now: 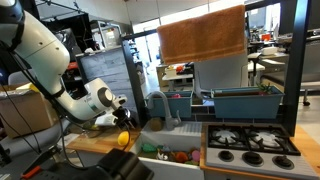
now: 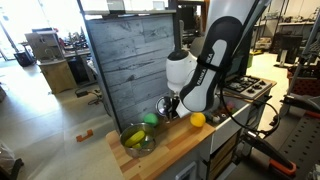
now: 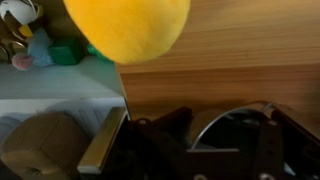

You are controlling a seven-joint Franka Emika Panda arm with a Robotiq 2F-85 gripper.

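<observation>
In exterior view 2, my gripper [image 2: 174, 108] is low over the wooden counter [image 2: 172, 145], at a round, lid-like thing [image 2: 162, 105]. The wrist view shows its light curved rim [image 3: 204, 130] at the dark gripper, which is shut on it; the exact contact is hard to see. A yellow-orange object [image 2: 197, 119] stands on the counter beside the gripper, apart from it. Further left are a silver pot [image 2: 137, 140] with yellow items inside and a small green object [image 2: 151, 118].
A grey panel wall [image 2: 142, 65] rises behind the counter. Beyond the counter's edge lies the sink [image 1: 165, 150] with colourful items in it, then the gas stove [image 1: 252, 145]. A faucet [image 1: 160, 104] stands behind the sink.
</observation>
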